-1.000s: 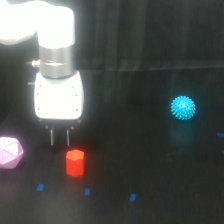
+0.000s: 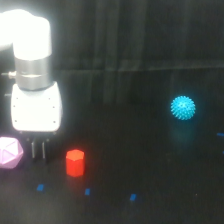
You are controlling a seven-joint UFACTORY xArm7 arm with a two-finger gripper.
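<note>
The white arm stands at the left, its gripper low over the dark floor with two thin fingers pointing down. A pink faceted ball is just left of the fingers, and a red hexagonal block stands to their right. Whether anything is between the fingers is hard to see; none shows. A cyan spiky ball rests at the right, away from the gripper.
Small blue marks dot the dark surface near the front and at the right edge. The middle and front right are clear. A dark curtain hangs behind.
The gripper has moved left and down, toward the pink ball and away from above the red block. Its fingers appear closer together. The objects have not visibly moved.
</note>
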